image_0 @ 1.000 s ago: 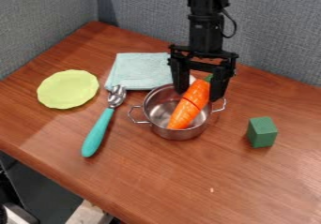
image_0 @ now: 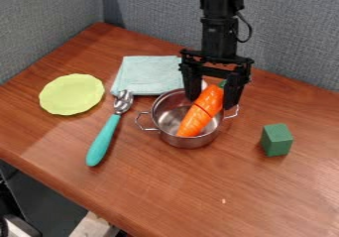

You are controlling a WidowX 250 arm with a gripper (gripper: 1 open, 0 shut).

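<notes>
A steel pot (image_0: 173, 111) with two side handles sits in the middle of the wooden table. An orange toy carrot (image_0: 200, 115) lies tilted in it, its upper end raised toward the back. My black gripper (image_0: 212, 81) is over the back of the pot, its fingers on either side of the carrot's upper end; whether they touch it is unclear.
A yellow-green plate (image_0: 71, 94) is at the left, a spoon with teal handle (image_0: 101, 141) beside the pot, a light cloth (image_0: 149, 70) behind, and a green block (image_0: 277, 139) at the right. The front right table is clear.
The gripper has shifted very slightly around the carrot's upper end; everything else looks the same.
</notes>
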